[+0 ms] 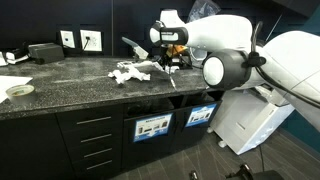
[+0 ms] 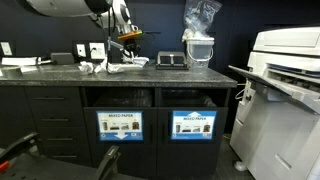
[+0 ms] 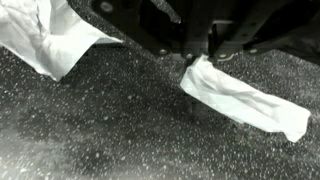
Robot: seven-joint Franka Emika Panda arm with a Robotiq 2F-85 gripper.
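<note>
In the wrist view my gripper is shut on one end of a crumpled white paper piece [image 3: 245, 100], whose other end stretches away to the lower right. A second white paper [image 3: 45, 38] lies apart at the upper left there. Exterior view 1 has my gripper [image 1: 170, 62] above the right part of the dark counter, with a small white bit below it. To its left, crumpled white paper [image 1: 130, 73] rests on the counter. The fingertips are too small to make out in the exterior views.
The speckled counter [image 1: 85, 88] has a tape roll [image 1: 20, 90] at its left. Below it are bin openings with blue-and-white "mixed paper" signs [image 2: 121, 125]. A dark box-like appliance [image 2: 171, 60] and a bagged container [image 2: 201, 48] stand to the right. A white printer [image 2: 285, 110] stands beyond the counter's end.
</note>
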